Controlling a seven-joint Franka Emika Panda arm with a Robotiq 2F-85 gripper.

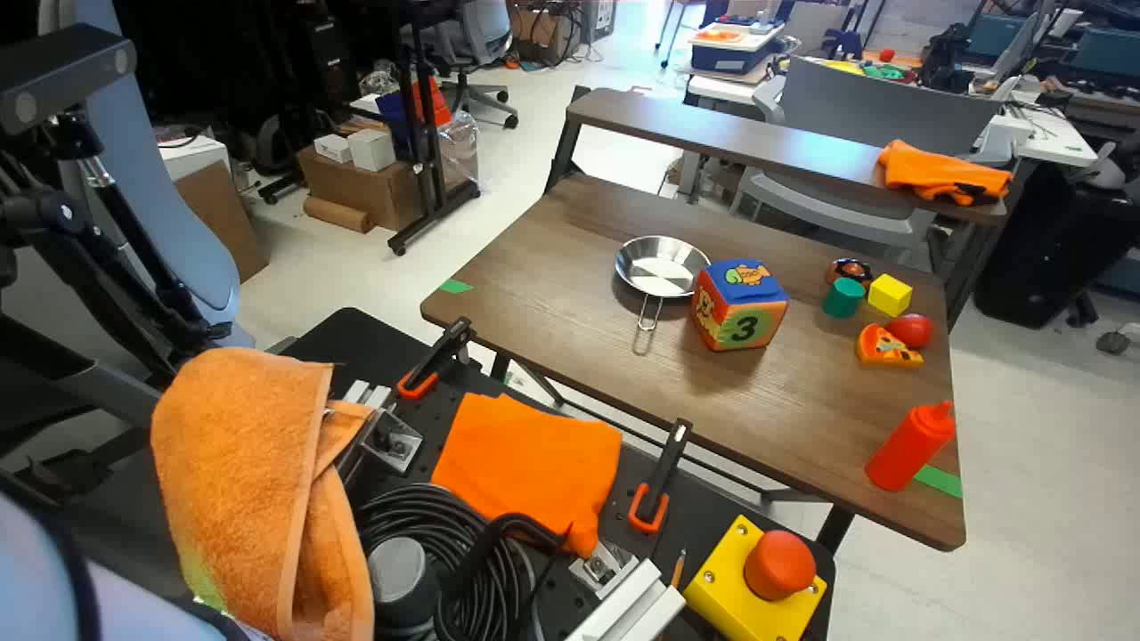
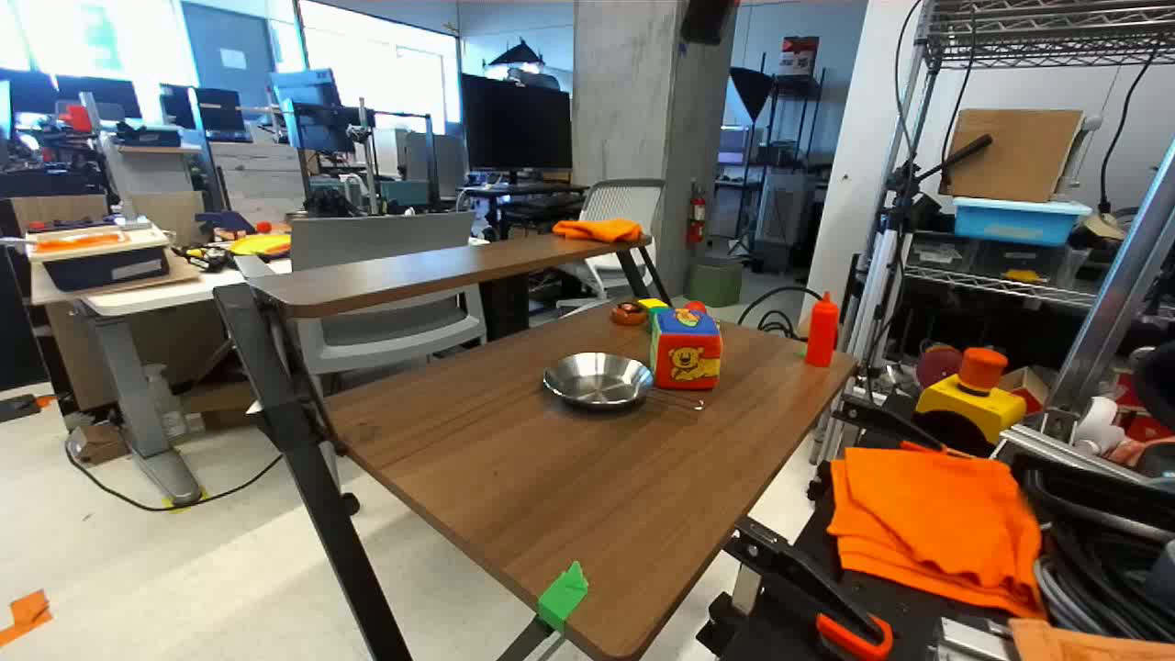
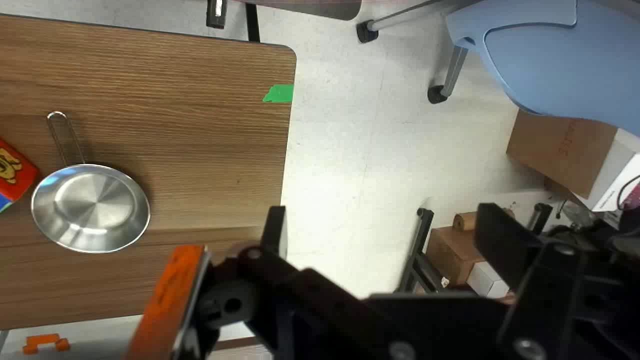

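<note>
My gripper is open in the wrist view, its two black fingers wide apart with floor showing between them. It hangs high, out past the end of the brown table [image 1: 556,256], touching nothing there. On the table sits a shiny steel pan [image 1: 660,265] with a thin wire handle; the wrist view shows this pan [image 3: 90,207] to the left of the gripper. Beside it stands a soft, colourful cube [image 1: 739,304] with a number 3 on one side. A red squeeze bottle [image 2: 822,330] is upright near the table's far corner.
A green cup [image 1: 843,298], a yellow block [image 1: 889,295], a red ball [image 1: 911,330] and a toy pizza slice [image 1: 888,347] cluster at one end. A raised shelf [image 1: 737,139] runs along the back, bearing an orange cloth [image 1: 940,171]. The table's green-taped end is clear.
</note>
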